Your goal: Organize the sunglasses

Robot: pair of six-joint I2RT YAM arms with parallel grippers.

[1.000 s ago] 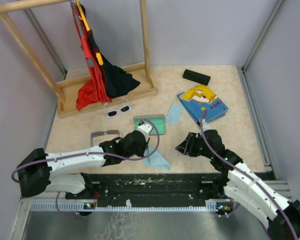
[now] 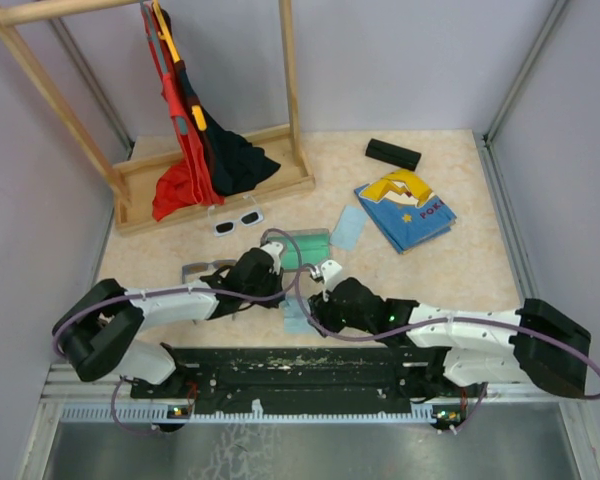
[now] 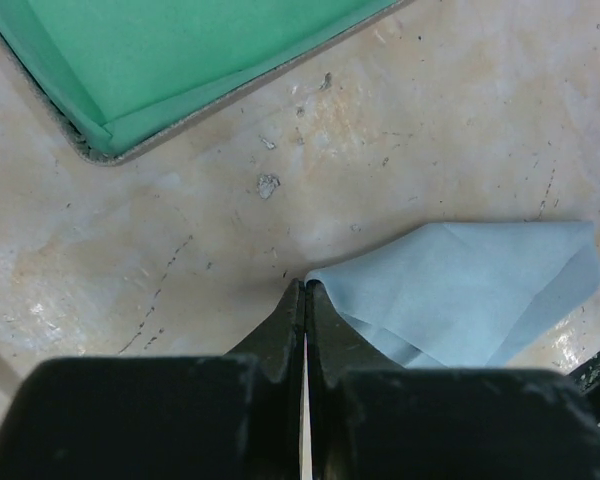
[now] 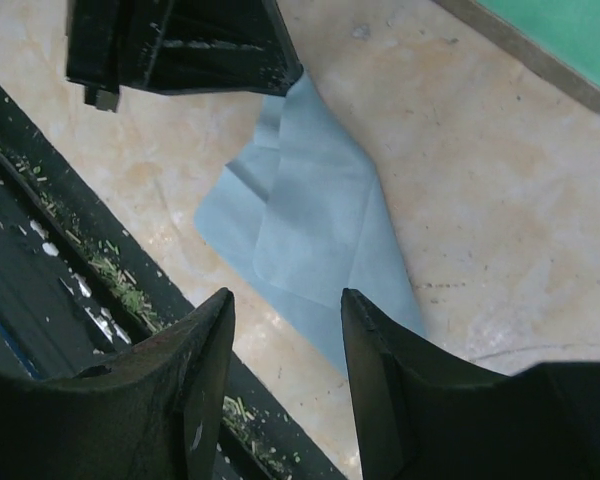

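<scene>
A light-blue cloth (image 3: 470, 285) lies partly folded on the table at the front middle. Its corner is pinched by my left gripper, which is shut. From the right wrist view, the left fingertips meet at the cloth's upper corner. My right gripper is open above the cloth's opposite side, its fingers apart with the cloth not gripped. An open green-lined case (image 2: 305, 250) sits just behind both grippers. White-framed sunglasses (image 2: 225, 228) lie near the rack; dark-framed sunglasses (image 2: 195, 268) are at the left, partly covered by my left arm.
A second light-blue cloth (image 2: 348, 228) lies right of the green case. Beyond it are a blue-and-yellow printed folded cloth (image 2: 410, 225) and a black case (image 2: 393, 154). The wooden rack (image 2: 135, 185) with hanging garments fills the back left. Table to the right is clear.
My right gripper has swung left from the right side of the table to the cloth. My left gripper has shifted slightly left, and the cloth with it.
</scene>
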